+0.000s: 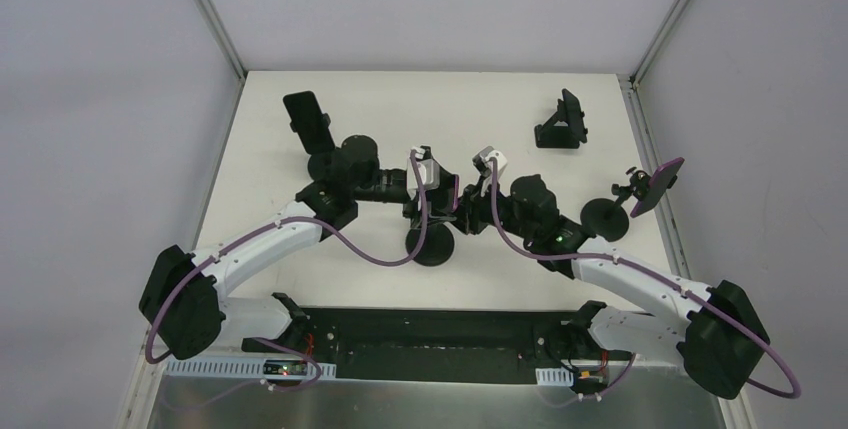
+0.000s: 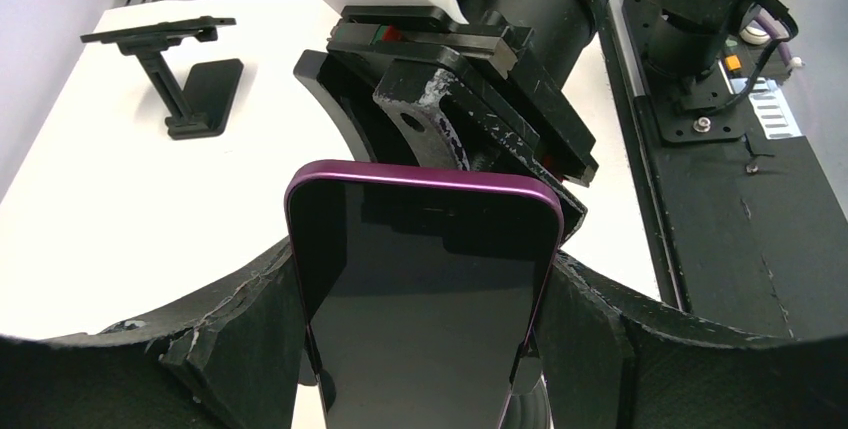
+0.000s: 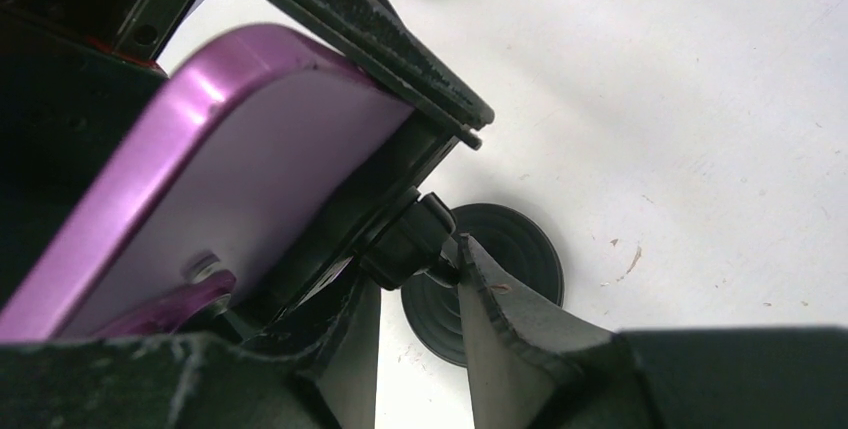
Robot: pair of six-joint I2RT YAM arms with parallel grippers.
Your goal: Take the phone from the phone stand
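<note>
A phone with a magenta rim (image 2: 422,299) stands upright between the fingers of my left gripper (image 1: 437,199), which reach along both its sides in the left wrist view; whether they press on it I cannot tell. My right gripper (image 1: 468,207) is right beside it. In the right wrist view its fingertips are apart near the black mount of the stand, below the magenta phone edge (image 3: 200,109), and the round stand base (image 3: 505,259) lies on the table beneath.
A phone on a stand (image 1: 305,119) is at the back left, a folding black stand (image 1: 560,134) at the back right, and another phone on a round stand (image 1: 655,187) at the right edge. The back middle of the table is clear.
</note>
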